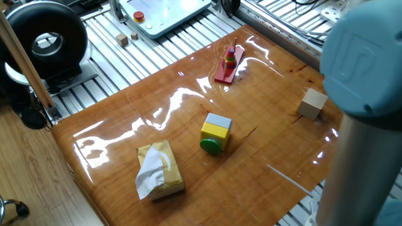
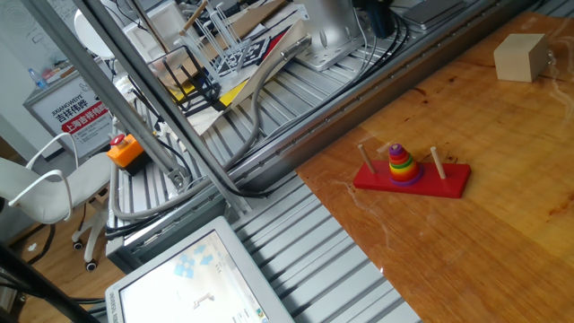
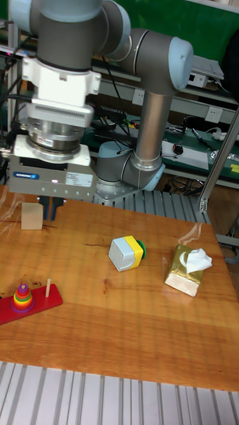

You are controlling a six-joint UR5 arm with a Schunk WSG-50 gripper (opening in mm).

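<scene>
My gripper (image 3: 51,210) hangs at the upper left in exterior view 3, its dark fingers pointing down. How far apart they stand is unclear, and no object shows in them. Behind or beside it in that view is a plain wooden block (image 3: 32,216); contact cannot be judged. A red board with pegs (image 2: 413,179) carries a stack of coloured rings (image 2: 404,166) on its middle peg. Mid-table lies a grey and yellow block with a green round end (image 1: 215,133). A gold tissue pack (image 1: 164,178) has a white tissue sticking out.
The glossy wooden table (image 1: 119,125) has wide bare areas between the objects. My arm (image 1: 355,157) covers the right side of exterior view 1. A tablet-like panel (image 2: 197,283) lies off the table on slatted metal.
</scene>
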